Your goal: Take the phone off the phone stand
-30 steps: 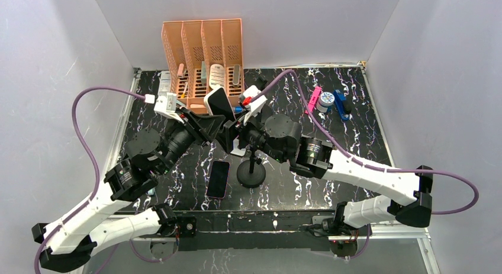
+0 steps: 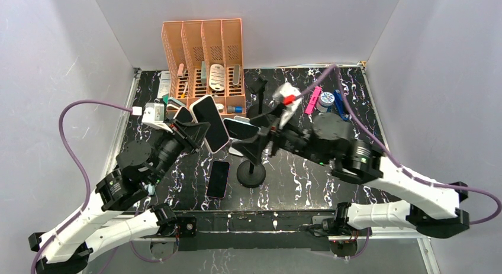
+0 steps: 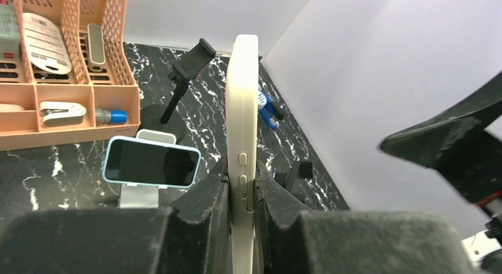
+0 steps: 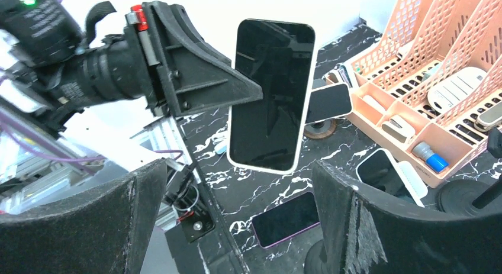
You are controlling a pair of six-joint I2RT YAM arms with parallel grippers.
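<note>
A phone in a pale cream case (image 4: 278,96) hangs above the table, screen facing the right wrist camera. My left gripper is shut on it, a finger on each face. In the top view my right gripper (image 2: 251,141) stands to the right of that phone, apart from it; its fingers are wide with nothing between them in the right wrist view. A second phone in a light-blue case (image 3: 153,161) rests sideways on a white stand (image 3: 139,196). Another dark phone (image 2: 218,179) lies flat near the front. One black stand (image 3: 190,67) at the back has an empty holder.
An orange organiser (image 2: 204,55) with stationery stands at the back left. A second black round base (image 2: 251,174) is on the table below my right gripper. A pink tool (image 2: 313,100), a round tin (image 2: 325,100) and a blue tool (image 2: 340,103) lie back right. The front right is clear.
My right gripper, a second ago at the cream phone, has drawn off to the right. My left gripper has moved slightly left with the phone.
</note>
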